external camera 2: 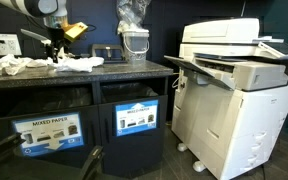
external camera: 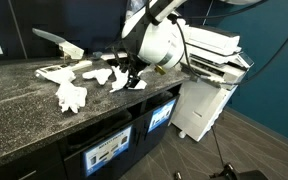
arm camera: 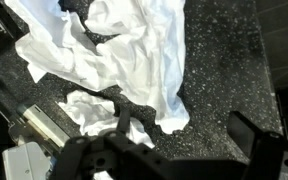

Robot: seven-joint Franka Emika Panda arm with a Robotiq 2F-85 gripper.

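Note:
Several crumpled white cloths or paper towels lie on the dark speckled counter. Beneath my gripper [external camera: 132, 76] is one white piece [external camera: 126, 84], and another piece [external camera: 71, 97] rests farther left near the counter's front edge. A smaller piece [external camera: 101, 75] sits between them and toward the back. In the wrist view, the open fingers stand wide apart, and a large white sheet [arm camera: 134, 55] reaches down toward the gap. A second crumpled piece [arm camera: 92, 112] lies by the left finger. Nothing is gripped; whether the fingertips touch the material I cannot tell.
Two openings below the counter [external camera: 24, 118] carry mixed paper signs [external camera 2: 46, 134]. A clear bucket [external camera 2: 136, 45] stands at the back, and a large white printer [external camera 2: 229, 95] is at the right. A pale, long-armed tool [external camera: 61, 45] stands behind the cloths.

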